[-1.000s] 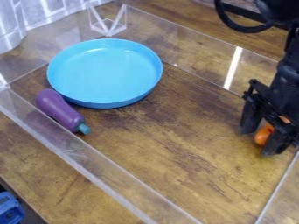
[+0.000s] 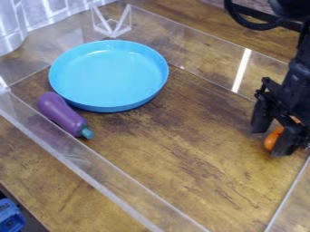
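Observation:
At the right edge of the table my black gripper point(image 2: 276, 120) reaches down over an orange object point(image 2: 277, 140), which sits between or just under its fingers; whether the fingers are closed on it I cannot tell. A blue round plate point(image 2: 108, 65) lies at the upper left of the table, and a purple eggplant point(image 2: 60, 112) lies below and left of it.
Clear plastic walls border the wooden table point(image 2: 158, 181). A white bracket point(image 2: 111, 26) stands at the back. A blue object point(image 2: 9, 217) shows at the lower left corner. The middle of the table is clear.
My gripper has shifted slightly around the orange object at the right; the plate and eggplant are unmoved.

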